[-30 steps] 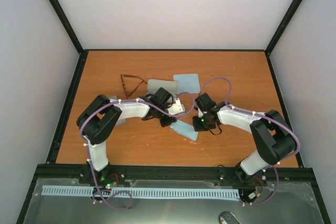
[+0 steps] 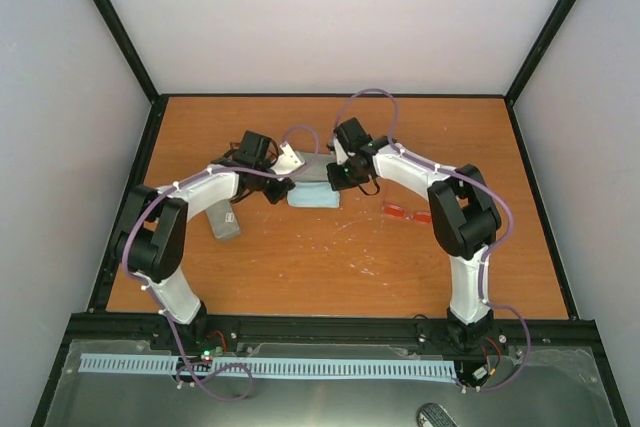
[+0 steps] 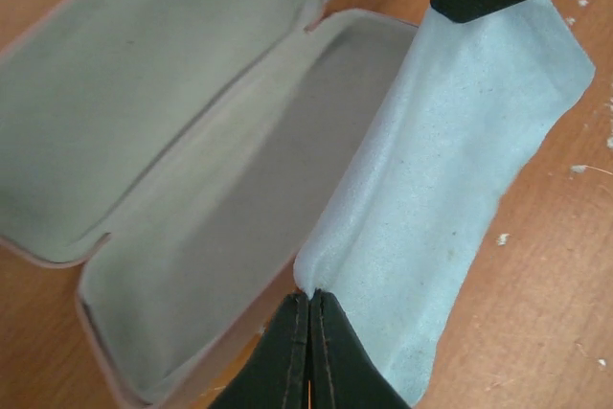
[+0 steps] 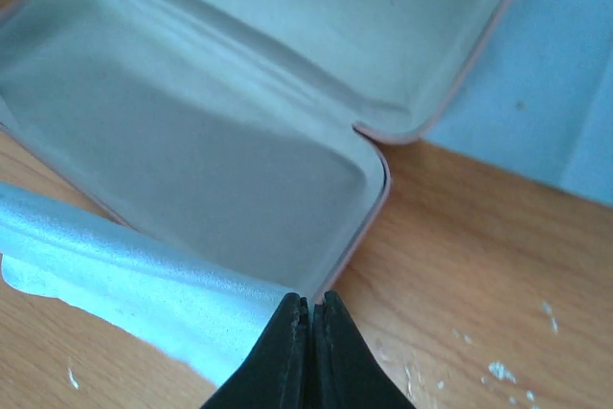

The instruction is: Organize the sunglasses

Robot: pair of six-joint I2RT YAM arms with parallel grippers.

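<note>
A light blue cloth (image 2: pixel 314 195) hangs between both grippers along the near side of the open grey glasses case (image 2: pixel 314 167). In the left wrist view, my left gripper is shut on one corner of the cloth (image 3: pixel 431 160). My right gripper has its fingers closed together on the opposite corner, which reaches its tip. Case halves lie spread open and look empty; its lined tray (image 4: pixel 192 150) is just beyond the cloth. Brown-framed sunglasses (image 2: pixel 272 150) are mostly hidden behind the left arm.
Red glasses (image 2: pixel 405 214) lie right of the middle, partly behind the right arm. A grey case (image 2: pixel 222 219) sits under the left arm. A second blue cloth (image 4: pixel 546 74) lies to the right of the open case. The front of the wooden table (image 2: pixel 300 267) is clear.
Both grippers have moved up and leftward together, bringing the held cloth from the bare table to the case's near edge.
</note>
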